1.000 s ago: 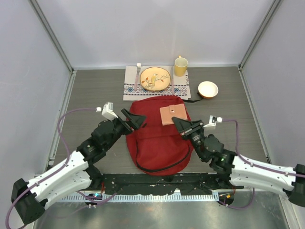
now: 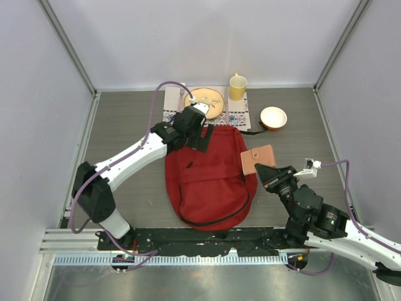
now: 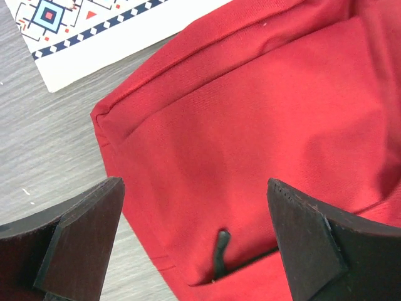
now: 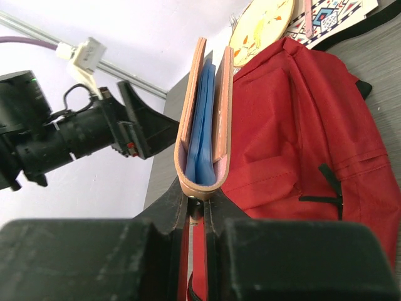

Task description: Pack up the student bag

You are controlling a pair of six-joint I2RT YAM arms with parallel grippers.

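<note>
A red backpack (image 2: 210, 200) lies in the middle of the table, its top flap and black zip pulls showing in the wrist views. My left gripper (image 2: 200, 139) stands open above its upper part; in the left wrist view red fabric and some grey table show below and between the fingers. My right gripper (image 2: 269, 172) is shut on a pink pouch (image 2: 255, 157) at the backpack's right edge; in the right wrist view the pouch (image 4: 185, 125) stands on edge, with a blue layer inside.
A patterned mat (image 2: 237, 113) holds a plate (image 2: 213, 105) and cutlery, with a yellow mug (image 2: 237, 86) behind. A bowl (image 2: 273, 118) sits at the right. The table's left part is clear.
My left arm has swung up and forward over the backpack's top. My right gripper has moved right with the pouch, toward the backpack's right edge.
</note>
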